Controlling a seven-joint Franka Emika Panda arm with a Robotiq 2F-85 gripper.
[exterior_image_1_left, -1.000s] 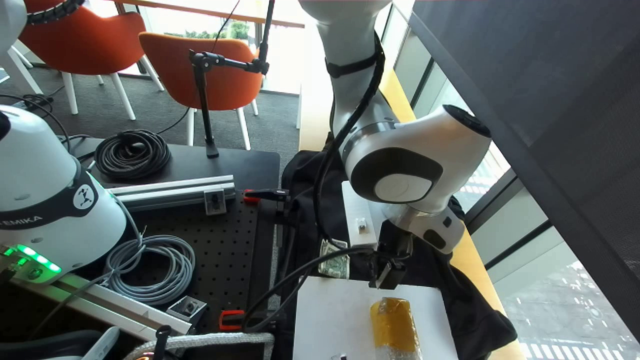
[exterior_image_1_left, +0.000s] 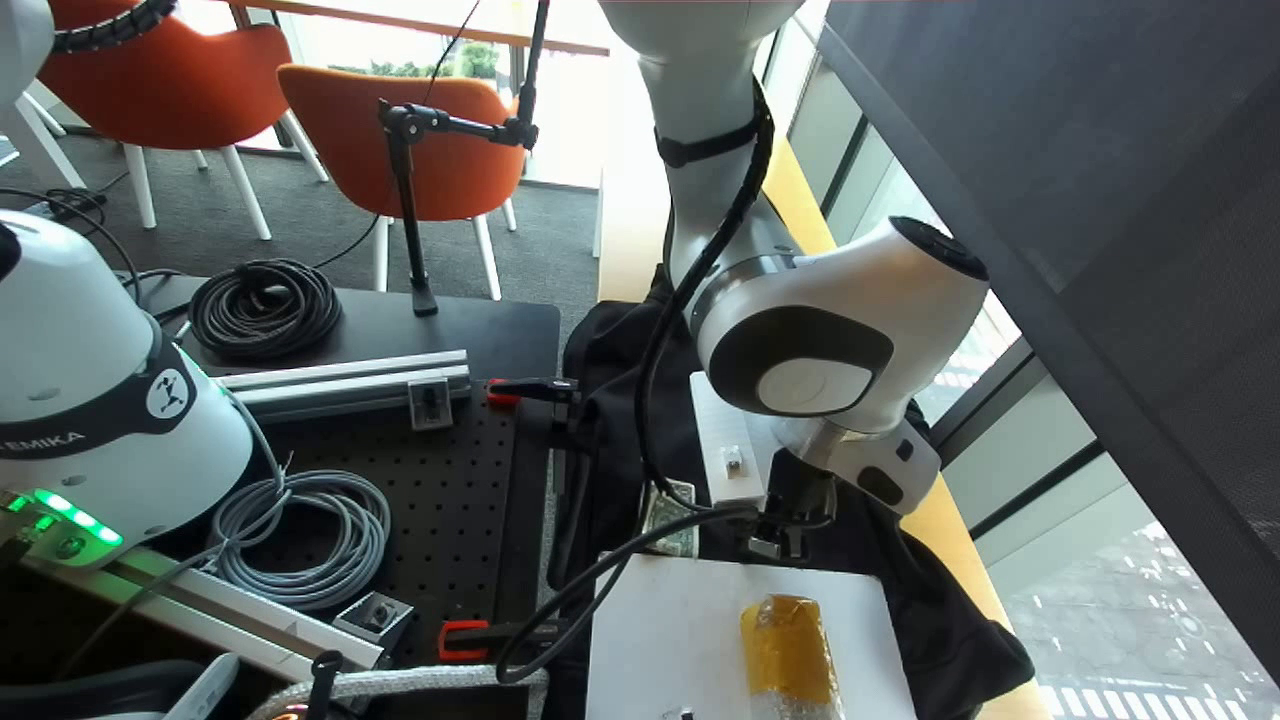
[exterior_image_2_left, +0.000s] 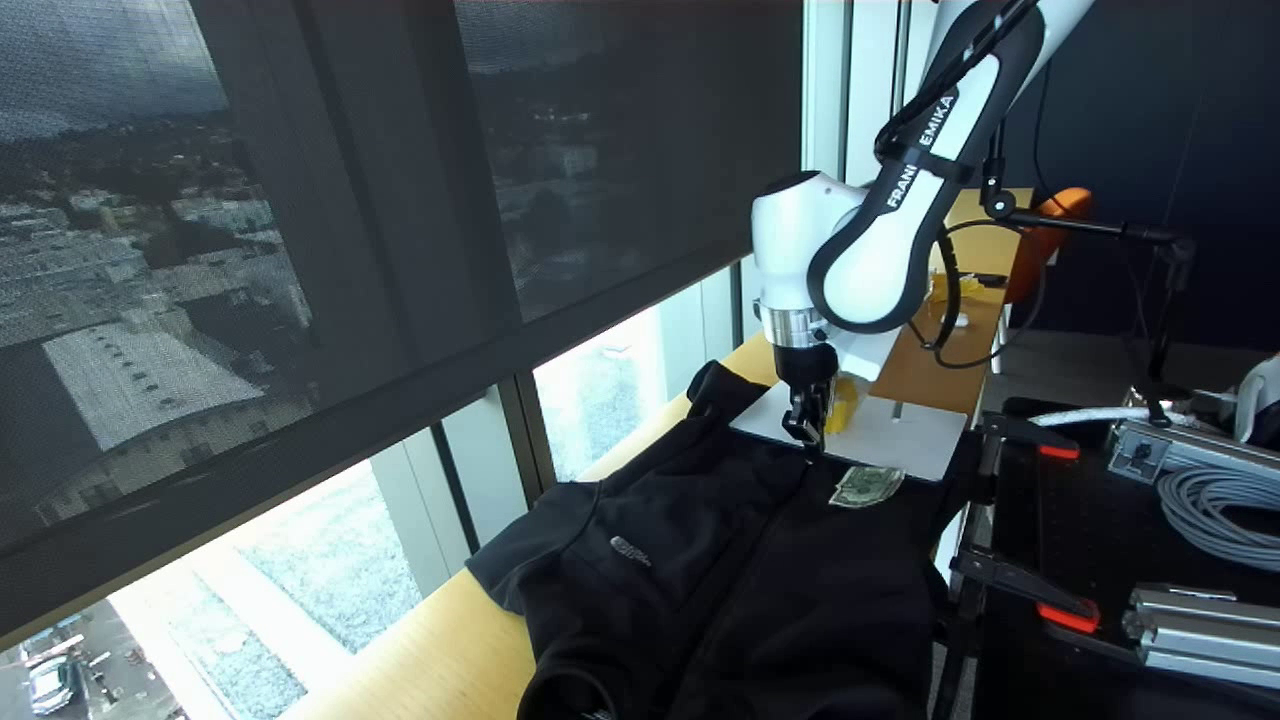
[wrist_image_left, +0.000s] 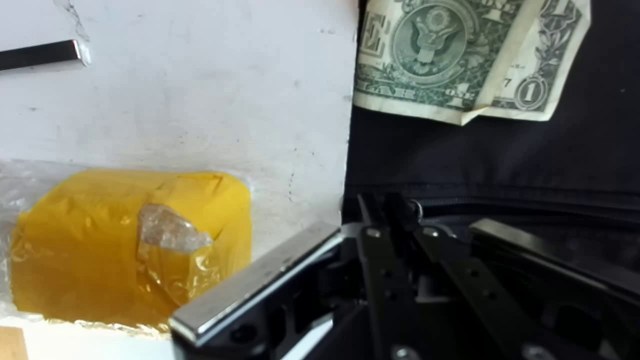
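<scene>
Over a black jacket (exterior_image_2_left: 720, 576), my gripper points downward beside the edge of a white board (wrist_image_left: 288, 120). Its dark fingertips are close together, with a narrow gap showing. A small metal zipper pull (wrist_image_left: 418, 210) lies right by the fingertips; whether they touch it is hard to see. Further up in the wrist view, a folded dollar bill (wrist_image_left: 444, 54) rests on the jacket against the board. On the board sits a yellow-taped package (wrist_image_left: 120, 240) with clear plastic around it, apart from my gripper.
A small dark metal bar (wrist_image_left: 39, 55) lies on the board. Red-tipped clamps (exterior_image_2_left: 1062, 614) line the neighbouring black table's edge. My arm's black cable (exterior_image_1_left: 564, 594) loops across toward that table. The window blind (exterior_image_1_left: 1080, 180) hangs close beside the arm.
Package, board and bill look unmoved.
</scene>
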